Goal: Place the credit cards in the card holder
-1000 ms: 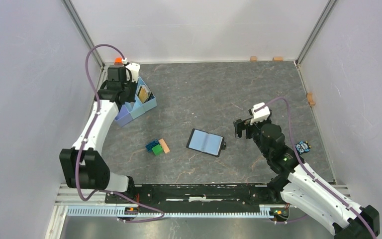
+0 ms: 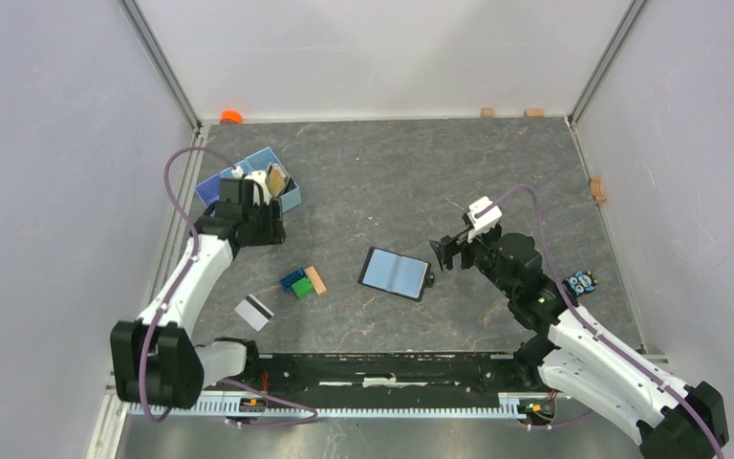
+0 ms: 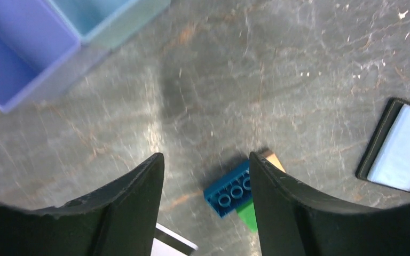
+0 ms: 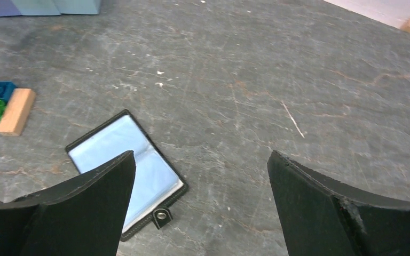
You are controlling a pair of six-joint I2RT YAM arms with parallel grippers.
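Observation:
One white card with a black stripe (image 2: 253,312) lies flat on the table at the front left. Its top end (image 3: 173,242) shows at the bottom of the left wrist view. The black-edged card holder (image 2: 395,273) lies open near the middle of the table, its clear pockets facing up and looking empty. My left gripper is partly open with nothing between its fingers, in front of the blue compartment box (image 2: 290,201). To the right of the holder, my right gripper stands wide open and empty.
Blue and green bricks (image 2: 302,288) and a wooden block (image 2: 316,279) sit between card and holder. The box's right compartment holds a tan item (image 2: 276,180). A small blue figure (image 2: 581,282) is at far right. The table's back middle is clear.
My left gripper has come forward from over the compartment box. The striped card now lies at the front left, where the table was bare. My right gripper has shifted slightly left.

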